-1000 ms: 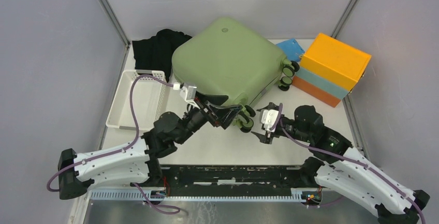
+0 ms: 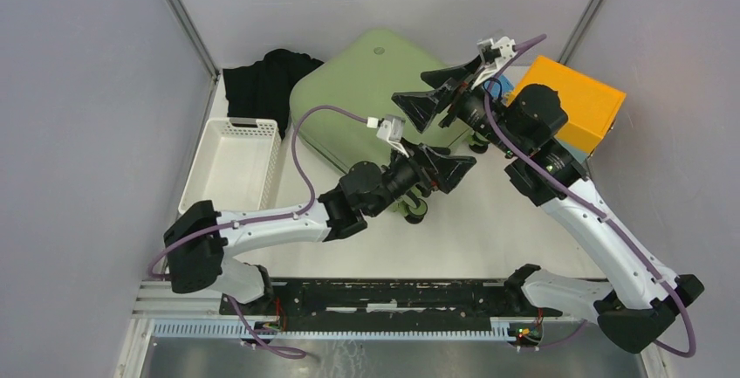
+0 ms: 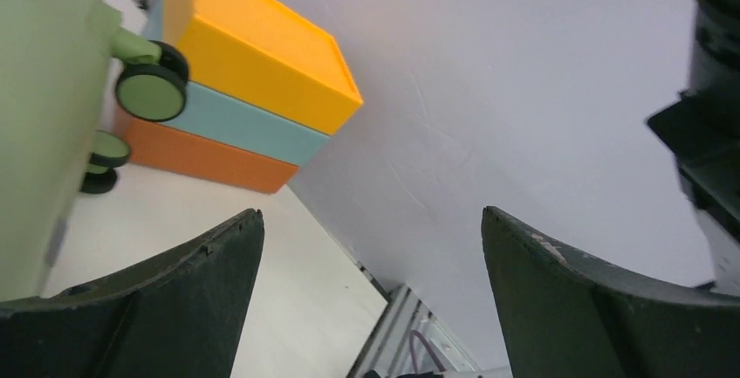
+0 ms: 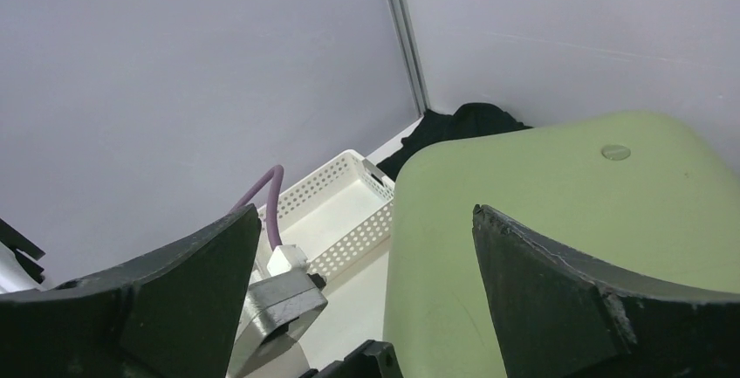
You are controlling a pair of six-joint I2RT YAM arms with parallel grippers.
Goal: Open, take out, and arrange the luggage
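Note:
A green suitcase lies on its side in the middle of the white table, wheels toward the front right. My left gripper hovers over its front right corner, open and empty; in the left wrist view, the suitcase's side and wheels are to the left beyond the fingers. My right gripper is raised over the suitcase's right part, open, with the green top beyond its fingers in the right wrist view and part of the left arm low in that view.
Orange, teal and red boxes are stacked at the right, beside a partly hidden blue item. A white basket and black cloth are at the left. Walls enclose three sides; the table's front middle is clear.
My right gripper has risen from the front right to over the suitcase and moved slightly left since. My left gripper has moved rightward across the suitcase's front. The suitcase has not moved.

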